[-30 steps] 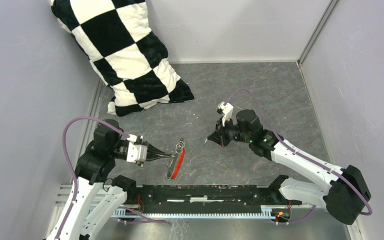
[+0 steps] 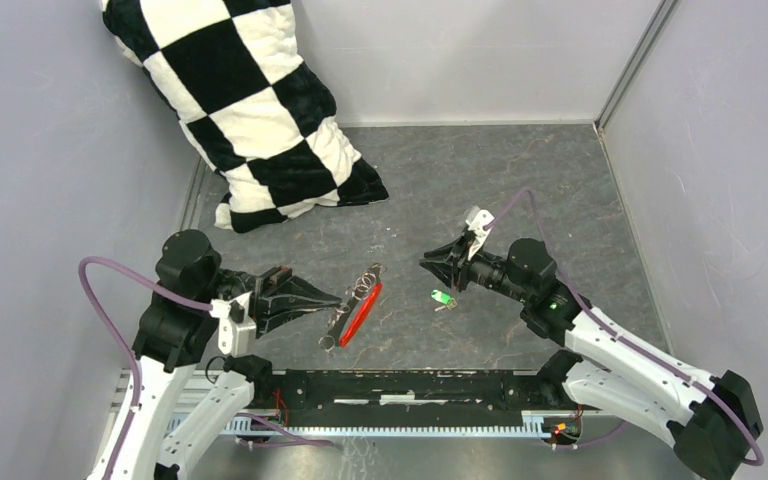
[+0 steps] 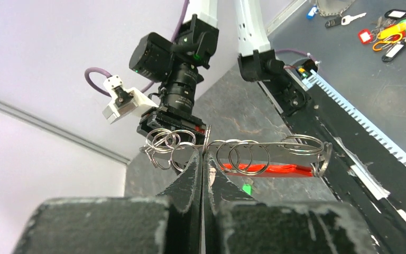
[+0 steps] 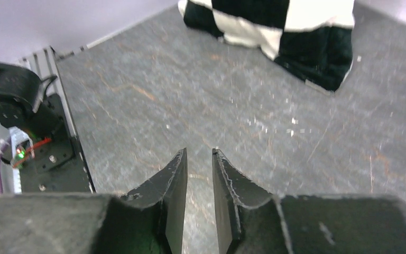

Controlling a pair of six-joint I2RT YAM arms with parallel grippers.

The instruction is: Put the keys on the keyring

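Note:
In the left wrist view the keyring [image 3: 280, 145], a metal strip carrying several loose rings with a red strip [image 3: 267, 169] beside it, spans the tips of my left gripper. The fingers are closed together on its middle, and it shows at the left-centre in the top view. A key with a green tag [image 2: 443, 297] lies on the grey floor, just in front of my right gripper [image 2: 432, 264]. The same green tag [image 3: 247, 188] appears beyond the keyring in the left wrist view. Between the right fingertips, parted in the right wrist view, there is nothing.
A black-and-white chequered cushion [image 2: 250, 120] leans at the back left. Across the front edge runs a dark rail [image 2: 410, 398]. More keys with coloured tags [image 3: 399, 34] lie beyond it in the left wrist view. Much of the floor is bare.
The green-tagged key now lies exposed on the floor; about a second ago it was not to be seen there. The left gripper and keyring have shifted and tilted slightly.

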